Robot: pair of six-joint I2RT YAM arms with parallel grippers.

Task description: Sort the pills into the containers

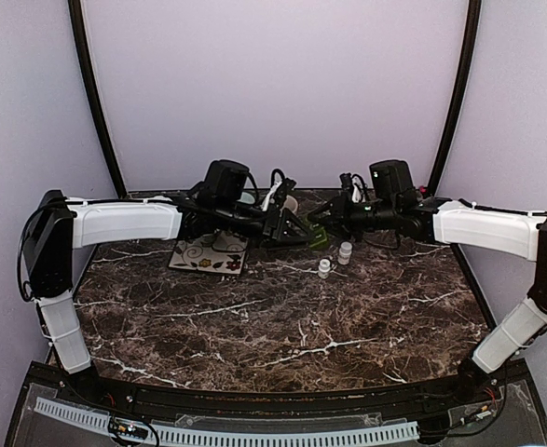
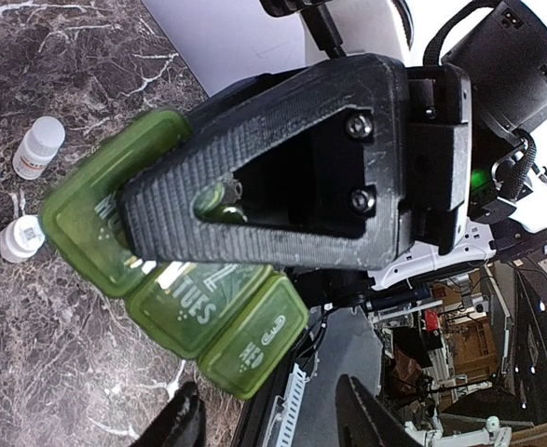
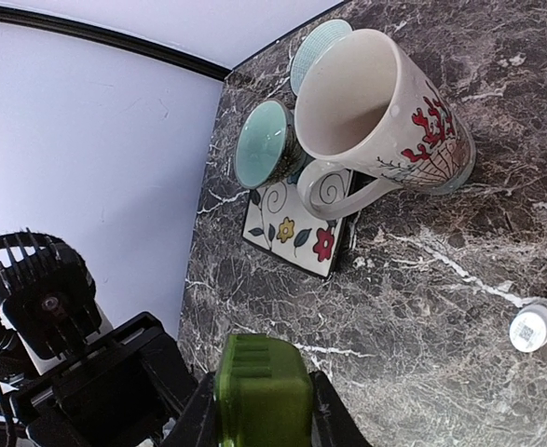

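A green pill organizer with day-labelled compartments is raised above the table between the two grippers. In the left wrist view the right gripper grips it from the far side; in the right wrist view it sits between that gripper's fingers. My left gripper is open, its fingertips just beside the organizer's end compartment, nothing between them. Two white pill bottles stand upright on the marble table below.
At the back left lie a patterned tile, a mug, a teal bowl and another round dish. The front of the table is clear.
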